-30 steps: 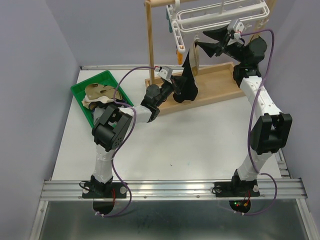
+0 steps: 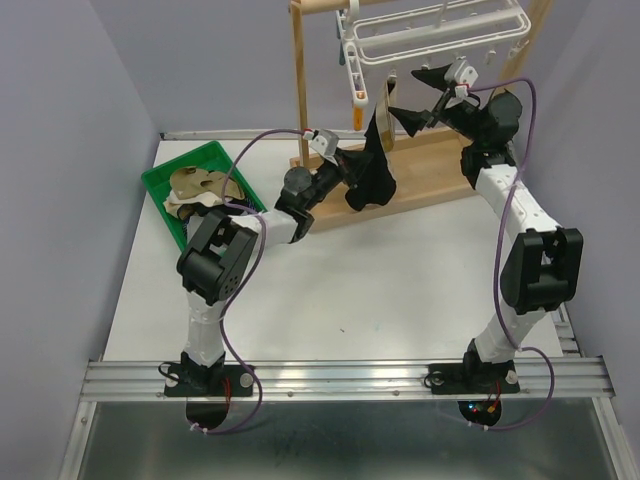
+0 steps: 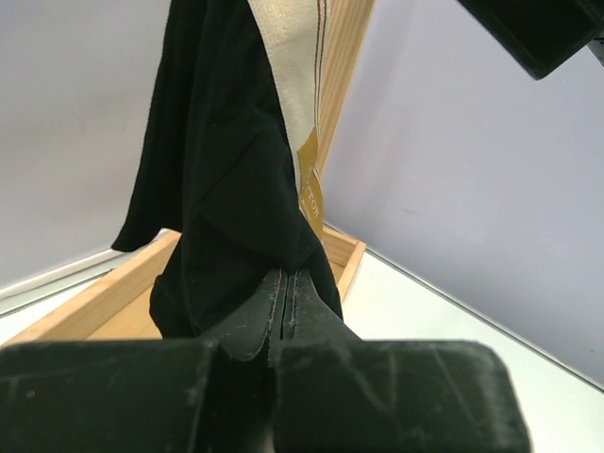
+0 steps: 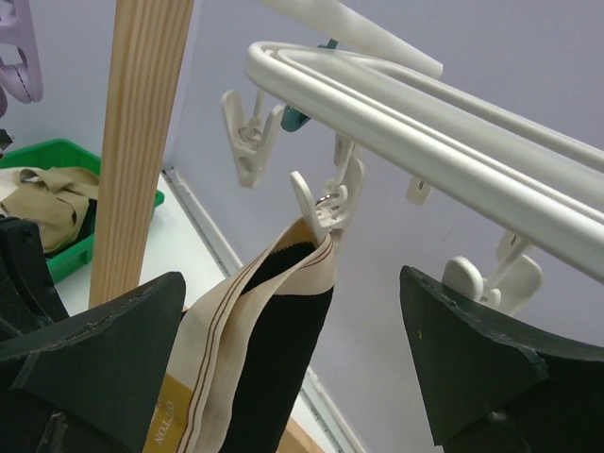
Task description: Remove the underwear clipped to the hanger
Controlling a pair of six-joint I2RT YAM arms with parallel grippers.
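Observation:
The black underwear (image 2: 374, 178) with a beige waistband (image 4: 283, 283) hangs by its band from a white clip (image 4: 330, 203) on the white hanger (image 2: 440, 38). My left gripper is shut at the lower black cloth, whose folds gather at the fingertips; the pinch itself is largely hidden. My right gripper stands open, its fingers (image 4: 132, 344) spread on either side of the clipped band and below the clip, apparently without gripping either. From above, the right gripper is beside the hanger's lower edge.
Several other clips, such as an empty one (image 4: 250, 142), hang along the hanger close to my right fingers. A wooden post (image 2: 300, 85) rises near the left gripper. The green basket (image 2: 160, 180) with clothes is at the left; the front table is clear.
My right gripper has come down slightly from higher at the hanger, and its fingers stand wider apart. The hanger has shifted a little. The left gripper has barely moved.

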